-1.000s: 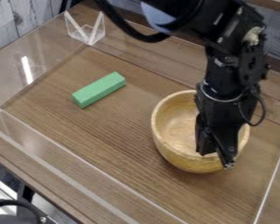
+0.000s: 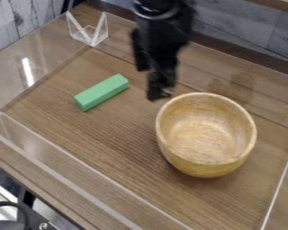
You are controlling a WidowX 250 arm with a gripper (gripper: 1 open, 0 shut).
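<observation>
The black gripper point(image 2: 157, 74) hangs over the back middle of the wooden table, open, its lower parts blurred. A green block point(image 2: 102, 92) lies on the table to its left, apart from it. A tan round bowl point(image 2: 204, 160) stands at the right, below and in front of the gripper; no object shows in it.
A white wire-like object point(image 2: 89, 27) stands at the back left. A dark cable point(image 2: 14, 208) lies at the front left corner. The left front and middle of the table point(image 2: 86, 162) are otherwise clear.
The gripper has risen out of the bowl and moved back and to the left, uncovering the bowl's inside. The green block has not moved.
</observation>
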